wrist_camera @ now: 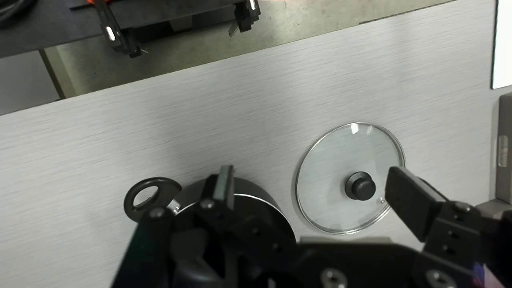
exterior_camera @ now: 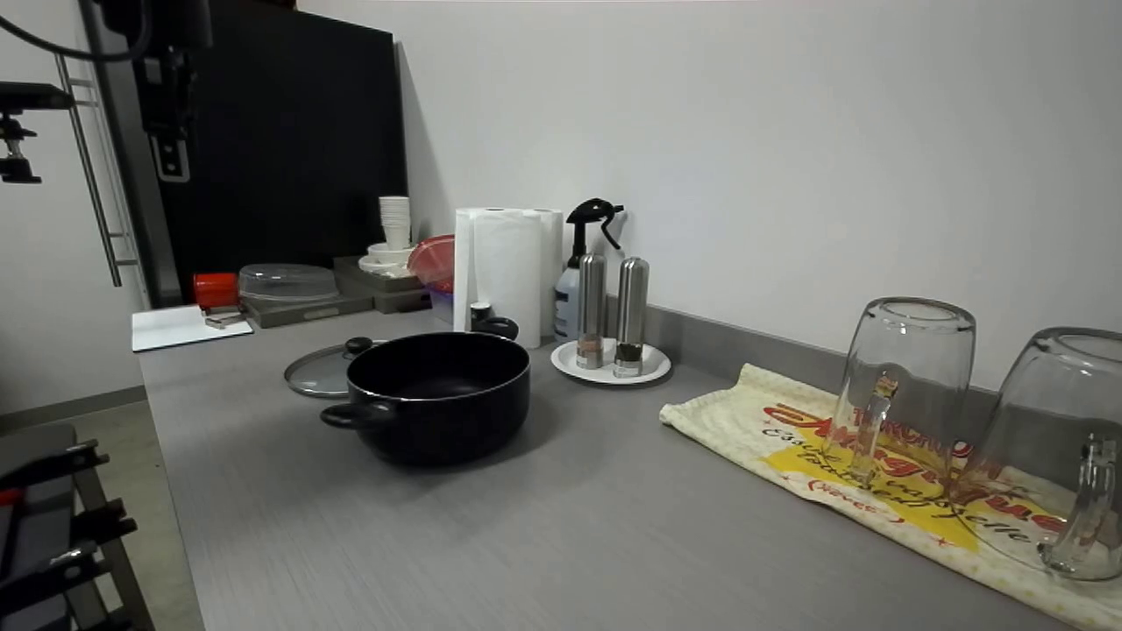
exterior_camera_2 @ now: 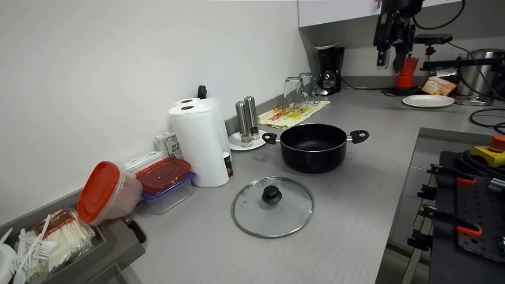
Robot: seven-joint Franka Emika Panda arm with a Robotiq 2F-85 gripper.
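Observation:
A black two-handled pot [exterior_camera: 438, 421] stands uncovered on the grey counter, and its inside looks empty. Flat on the counter beside it lies a glass lid [exterior_camera_2: 273, 207] with a steel rim and a black knob [exterior_camera_2: 272, 194]. High above the counter, my gripper [exterior_camera_2: 391, 61] is open with nothing between its fingers. From the wrist view, the lid [wrist_camera: 350, 144] shows between and beyond the spread fingers. The gripper's own body covers much of the pot there, leaving one handle [wrist_camera: 152, 194] and part of the rim in sight.
Paper towel rolls [exterior_camera_2: 199, 142], two steel mills [exterior_camera: 630, 315] on a white plate and a spray bottle [exterior_camera: 569, 300] line the wall. Upturned glass mugs [exterior_camera: 905, 389] rest on a printed towel [exterior_camera: 736, 405]. Counter space in front of the pot is clear.

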